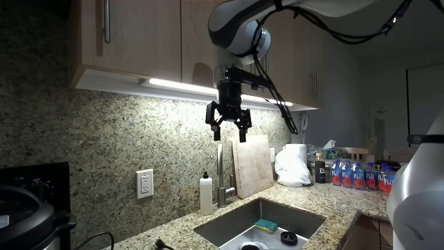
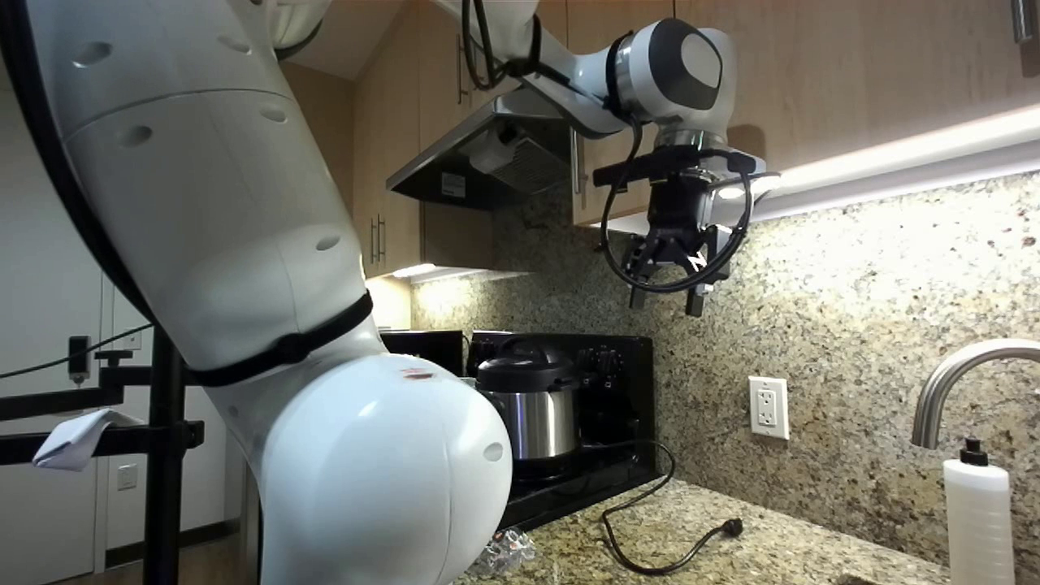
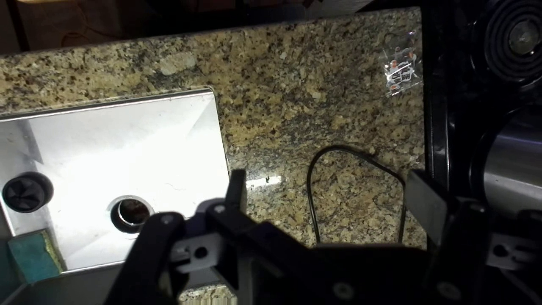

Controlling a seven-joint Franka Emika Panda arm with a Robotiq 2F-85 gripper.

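Note:
My gripper (image 1: 230,137) hangs high over the counter, pointing down, its two fingers wide apart with only air between them. From the other side it (image 2: 665,302) shows in front of the granite wall, well above the counter. Far below the fingers in the wrist view lie bare granite (image 3: 284,127) and a looped black power cord (image 3: 311,189). That cord's plug (image 2: 731,527) rests on the counter. In the sink (image 1: 272,202) are a green and yellow sponge (image 1: 266,225) and a black drain stopper (image 1: 289,238). A crumpled clear wrapper (image 3: 401,71) lies near the stove.
Beside the faucet (image 1: 221,175) stands a white soap bottle (image 1: 206,196); a cutting board (image 1: 254,166) leans behind. Several water bottles (image 1: 358,175) are on the far counter. A pressure cooker (image 2: 533,400) sits on the stove. Wall cabinets (image 1: 137,37) are close to the arm.

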